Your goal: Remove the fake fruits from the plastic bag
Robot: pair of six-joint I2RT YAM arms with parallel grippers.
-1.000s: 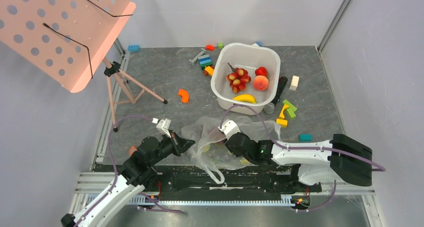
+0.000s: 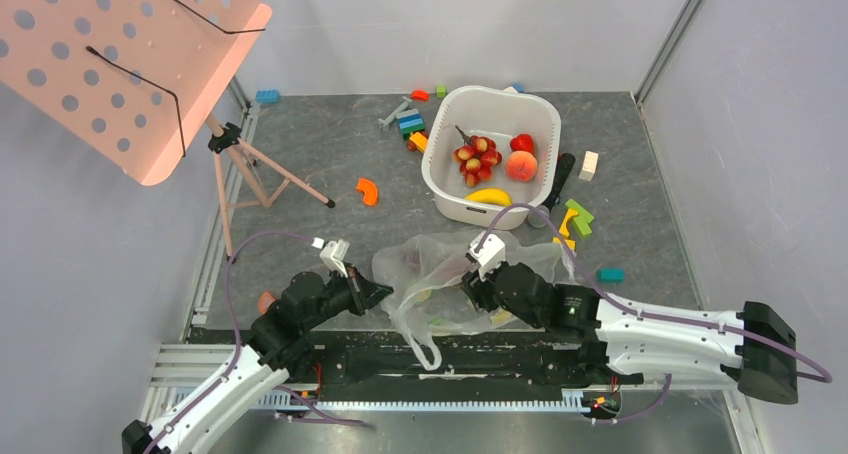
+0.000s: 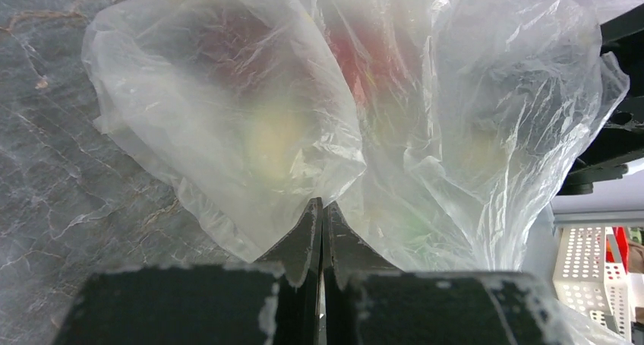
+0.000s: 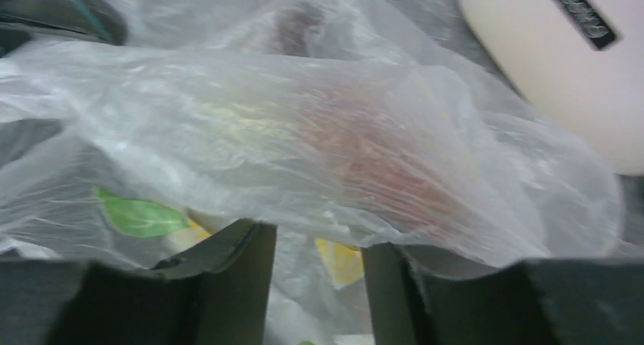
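Note:
A crumpled translucent plastic bag (image 2: 420, 274) lies at the front middle, with blurry reddish, yellow and green shapes showing through it in both wrist views. My left gripper (image 2: 380, 292) is at the bag's left side, shut, its fingertips (image 3: 311, 231) against the film with no object showing between them. My right gripper is over the bag, its fingers apart below a fold of film, with a yellow piece (image 4: 340, 267) visible beyond the gap. A green leaf-like shape (image 4: 140, 214) lies to the left of that.
A white basket (image 2: 448, 206) behind the bag holds grapes (image 2: 477, 159), a peach (image 2: 521, 166), a red fruit (image 2: 522, 143) and a banana (image 2: 489, 196). Loose toy blocks surround it. A pink board on a tripod stands at the left.
My right gripper has moved right over the bag, and its arm has shifted right. The left arm has barely moved, and the bag's folds have shifted a little.

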